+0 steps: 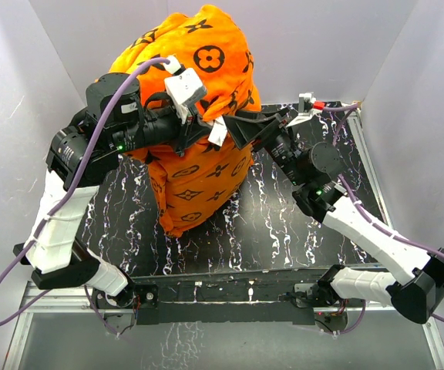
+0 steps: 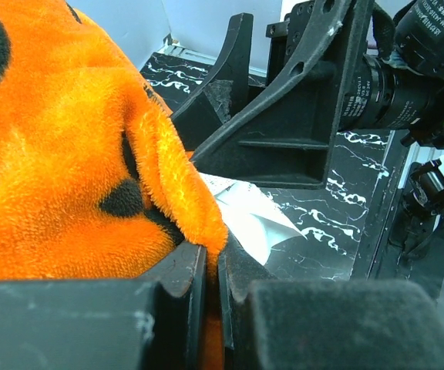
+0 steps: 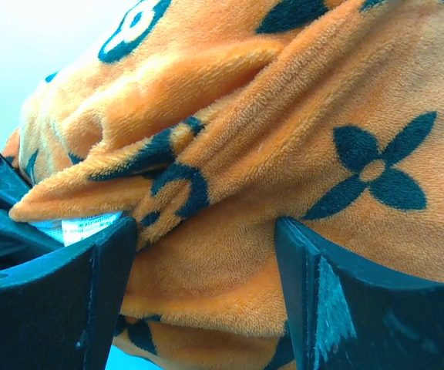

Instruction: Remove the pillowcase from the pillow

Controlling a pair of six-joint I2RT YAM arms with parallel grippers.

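The orange patterned pillowcase (image 1: 199, 196) covers the pillow, which stands bulky at the back of the table. My left gripper is shut on a folded strip of the orange fabric. My right gripper is open, its fingers spread over the fabric just right of the left gripper. A white label (image 1: 217, 132) hangs out between the two grippers; in the right wrist view it shows beneath a fold. Whether any inner pillow is exposed cannot be told.
The black marbled table (image 1: 284, 231) is bare to the right and front of the pillow. Grey walls enclose it at the back and on both sides.
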